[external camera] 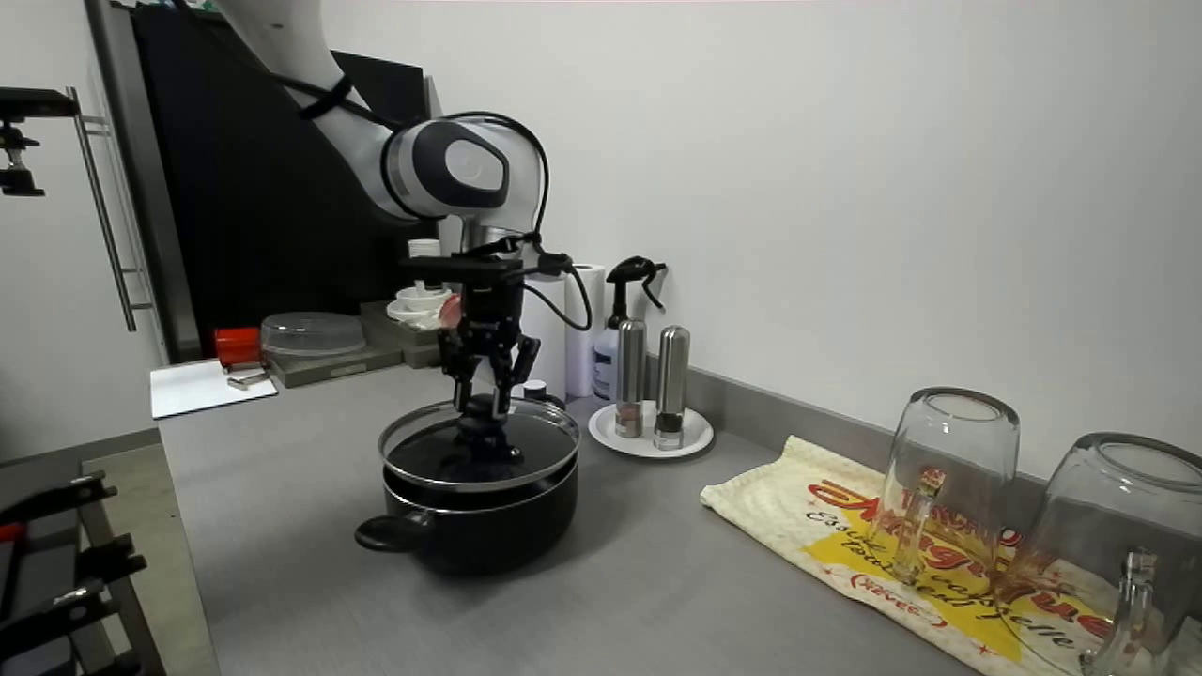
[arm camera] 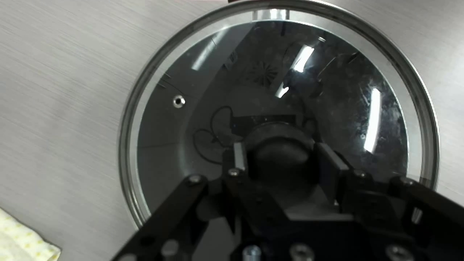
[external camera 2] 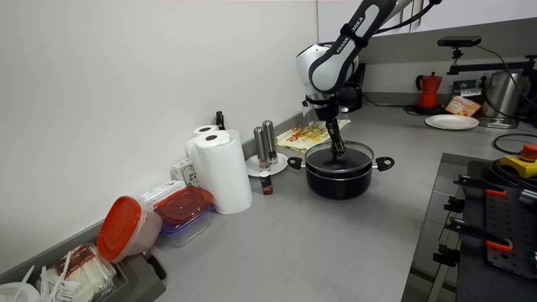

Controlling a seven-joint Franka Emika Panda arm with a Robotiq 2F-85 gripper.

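Observation:
My gripper [external camera: 485, 404] is shut on the black knob [arm camera: 280, 158] of a round glass lid [arm camera: 208, 143]. Below it stands a black two-handled pot [external camera: 485, 535] on the grey counter. In exterior view 1 the lid [external camera: 419, 439] sits a little above the pot's rim, a narrow dark gap showing between them at the front. From exterior view 2, the lid [external camera 2: 360, 156] lies roughly centred over the pot [external camera 2: 337, 186], close to its rim. The wrist view has the lid covering nearly all of the pot.
Behind the pot, a white plate [external camera: 687, 445] carries two metal grinders [external camera: 672, 383]. A small spice jar [external camera 2: 266, 183] and paper towel rolls [external camera 2: 224, 173] stand along the wall. Upturned glass jars [external camera: 947, 484] rest on a printed cloth [external camera: 811, 507]. The counter's front stretch is clear.

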